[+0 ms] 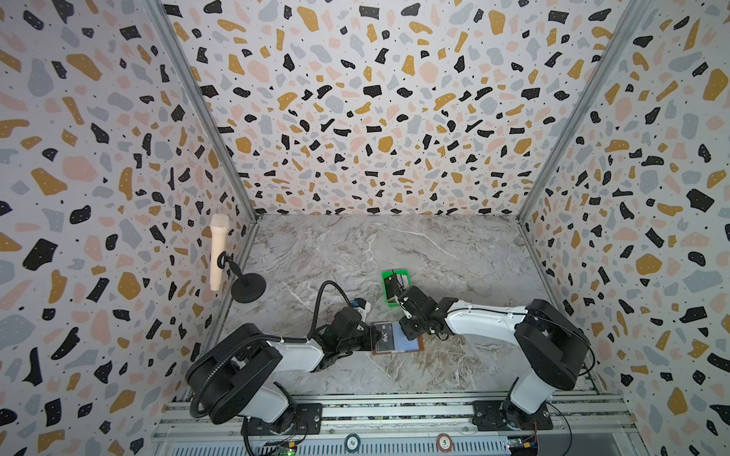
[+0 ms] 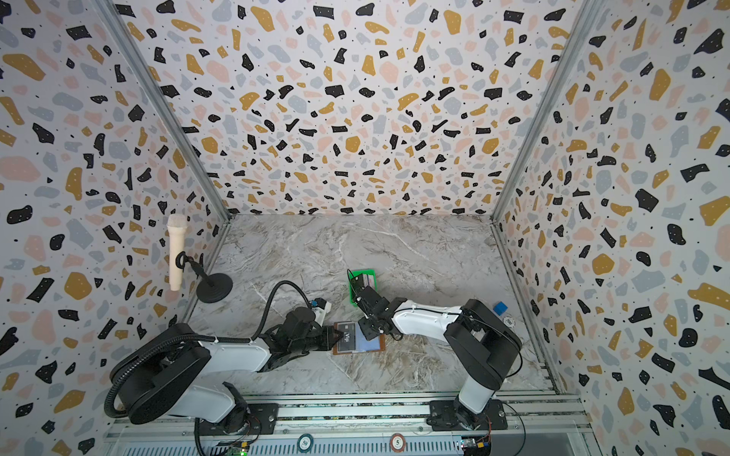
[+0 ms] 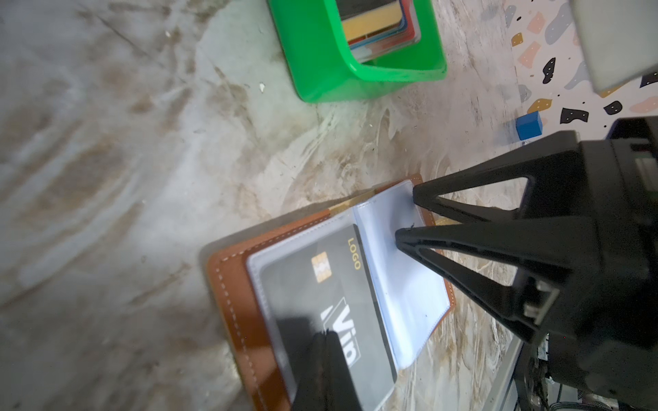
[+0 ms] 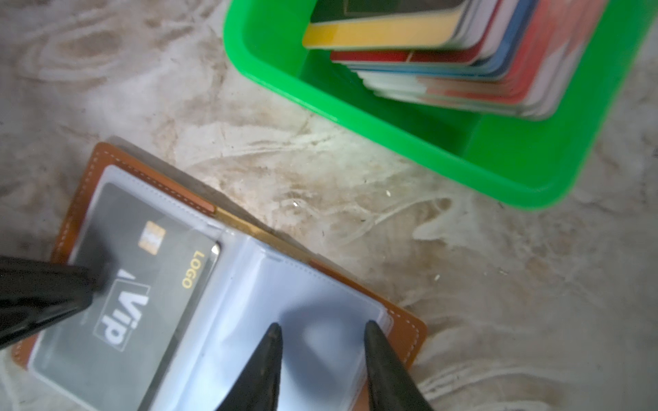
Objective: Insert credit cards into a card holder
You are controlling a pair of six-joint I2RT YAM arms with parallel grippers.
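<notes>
A brown card holder (image 3: 233, 287) lies open on the marble table, a grey Vip card (image 4: 137, 287) in its left sleeve and the clear right sleeve (image 3: 404, 287) showing pale blue. My left gripper is shut, its tips over the grey card with nothing visible between them. My right gripper is part open, its fingertips at the right sleeve, nothing seen between them. A green box (image 4: 356, 130) behind the holder holds several stacked cards (image 4: 384, 27) in various colours.
A microphone on a black stand (image 1: 248, 285) stands at the left. A small blue block (image 3: 527, 125) is at the right side. The back of the table is clear.
</notes>
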